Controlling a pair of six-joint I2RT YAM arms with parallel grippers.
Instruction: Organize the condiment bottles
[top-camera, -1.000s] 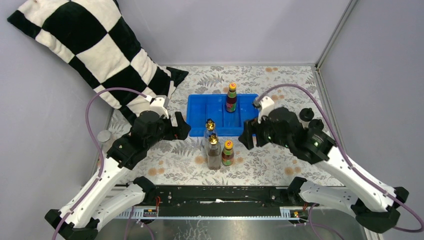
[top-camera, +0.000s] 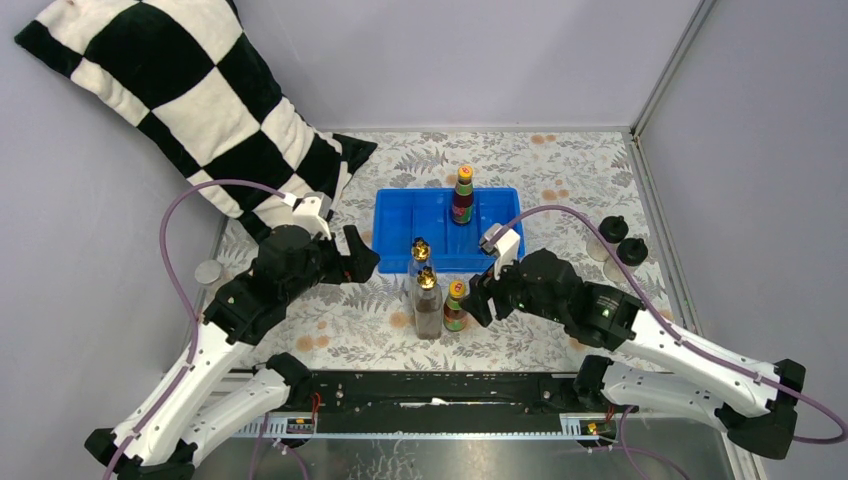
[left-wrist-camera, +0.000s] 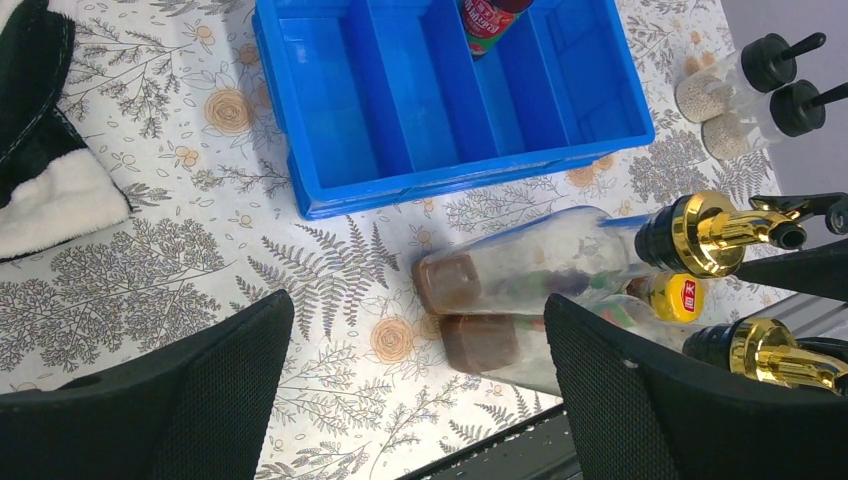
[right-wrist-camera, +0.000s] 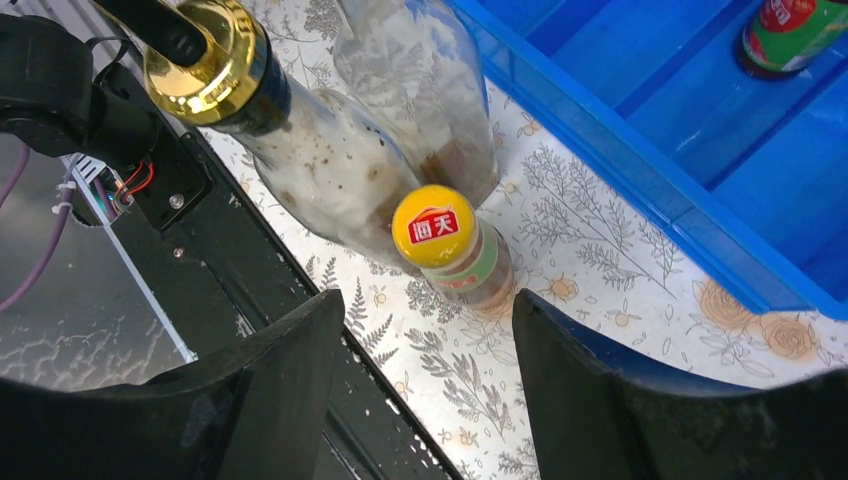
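Note:
A small yellow-capped bottle (top-camera: 455, 308) stands upright on the patterned table, just right of two gold-spouted glass bottles (top-camera: 428, 310). My right gripper (top-camera: 477, 312) is open close to its right side, and in the right wrist view the yellow cap (right-wrist-camera: 434, 227) shows ahead of the parted fingers (right-wrist-camera: 585, 400), with nothing between them. Another yellow-capped bottle (top-camera: 463, 196) stands in the blue divided tray (top-camera: 395, 232). To the tray's left my left gripper (top-camera: 362, 254) hangs open and empty; the glass bottles (left-wrist-camera: 560, 262) appear beyond its right finger in the left wrist view.
Two black-topped shakers (top-camera: 612, 229) stand at the right side of the table. A checkered cushion (top-camera: 200, 90) leans at the back left, and a pale-lidded jar (top-camera: 209, 273) is by the left edge. The front left of the table is clear.
My right gripper has moved left and toward the front, coming up beside the small yellow-capped bottle. The left arm has barely shifted, and the bottles stand where they were.

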